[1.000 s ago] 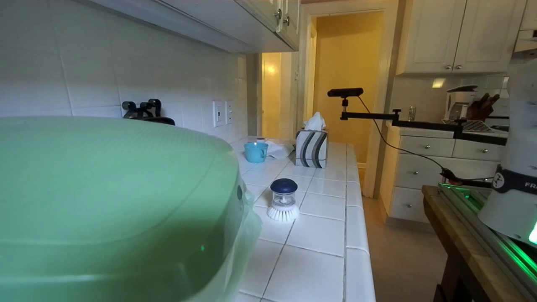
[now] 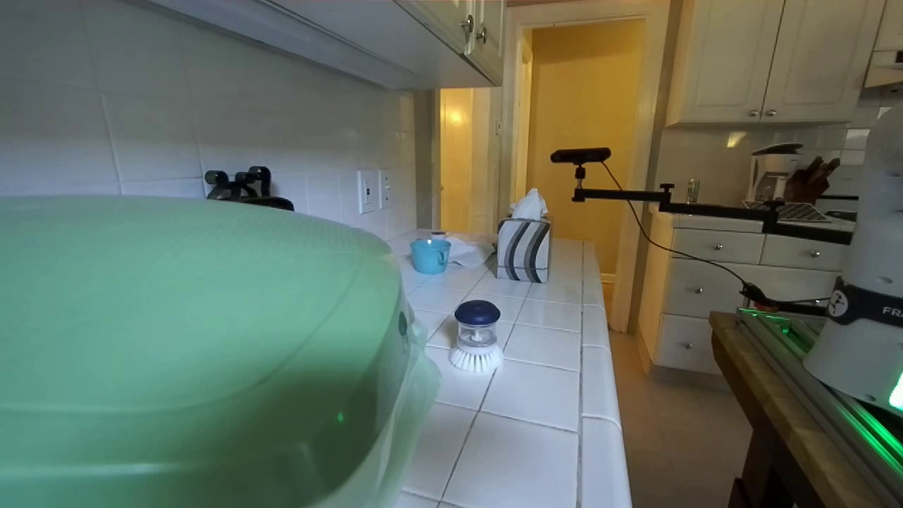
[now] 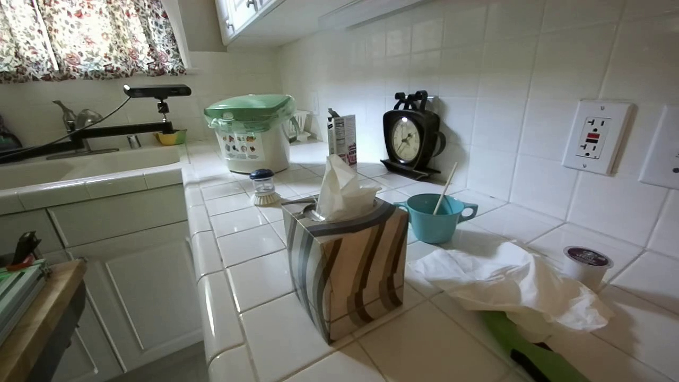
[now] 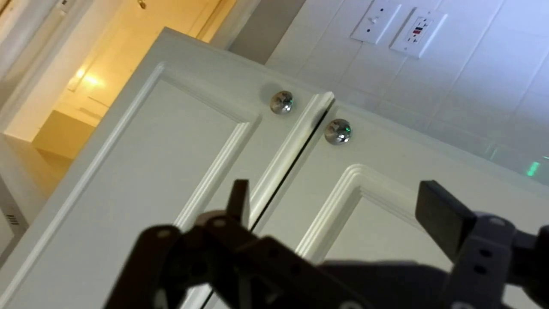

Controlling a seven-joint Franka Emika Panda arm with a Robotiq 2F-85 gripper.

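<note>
In the wrist view my gripper stands open, its dark fingers (image 4: 443, 219) wide apart with nothing between them. Beyond them are two closed white cabinet doors (image 4: 170, 144), each with a round metal knob (image 4: 282, 102) near the seam. Neither finger appears to touch the doors. A dish brush (image 2: 477, 334) with a dark blue cap stands bristles down on the tiled counter (image 2: 529, 381). Further along are a turquoise cup (image 3: 434, 217) with a thin stick in it and a striped tissue box (image 3: 356, 267). Both exterior views leave my gripper out.
A green-lidded bin (image 3: 253, 137), a black clock (image 3: 410, 140) and a small box (image 3: 342, 139) stand toward the back. Crumpled white tissue (image 3: 509, 280) and a small pod cup (image 3: 585, 264) lie near the wall. A camera arm (image 2: 677, 207) reaches across the aisle.
The visible part of my arm at the right edge has shifted slightly. The counter objects have stayed where they were.
</note>
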